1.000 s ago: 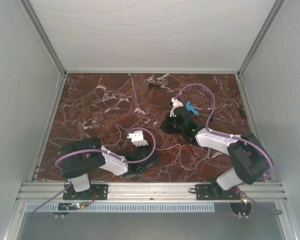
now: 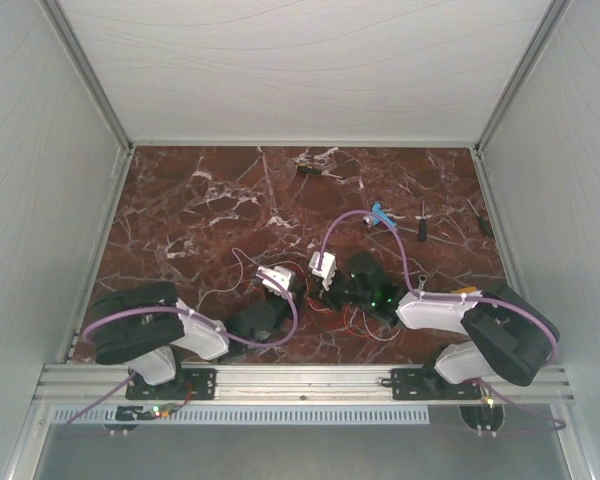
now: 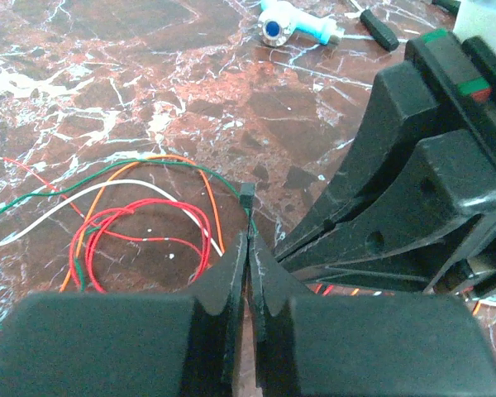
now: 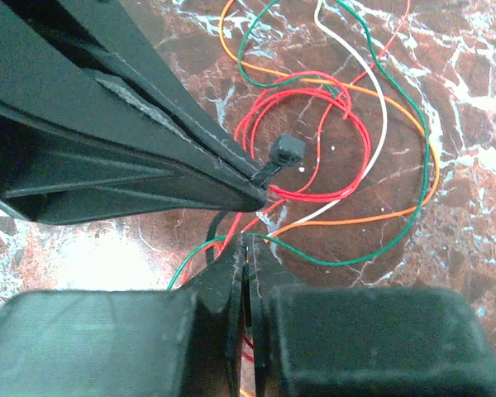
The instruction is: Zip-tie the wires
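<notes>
My left gripper is shut, a small black zip-tie head (image 4: 287,150) standing up at its tips. My right gripper is shut close beside it, over a green wire (image 4: 331,260); whether anything is between its fingers I cannot tell. Beneath both lie a red coil (image 3: 132,211), a white wire (image 3: 33,230) and an orange wire (image 4: 372,217) on the marble table.
A blue tool (image 2: 380,214) lies behind the right arm, with screwdrivers (image 2: 422,228) (image 2: 310,170) nearby and at the back. The back left of the table (image 2: 180,200) is clear.
My right gripper has come left and toward the front, down beside the left gripper. The left arm has shifted and turned slightly.
</notes>
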